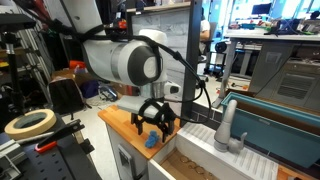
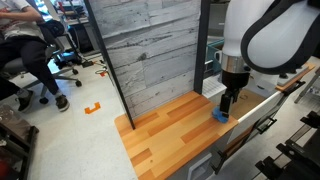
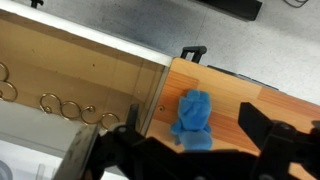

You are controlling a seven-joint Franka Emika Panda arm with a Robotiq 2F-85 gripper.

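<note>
A small blue object, soft-looking and irregular in shape, rests on the wooden top. In the wrist view the blue object lies between the two dark fingers of my gripper, nearer its upper part, with a paler lower end. My gripper is open, pointing down just above it, and the fingers stand apart on either side. In the second exterior view the blue object shows close under the gripper, near the edge of the wooden top. Whether the fingers touch it I cannot tell.
An open drawer runs along the wooden top's edge, with curled ring-like items inside it. A grey-white faucet and a blue bin stand at right. A panelled wall rises behind the top.
</note>
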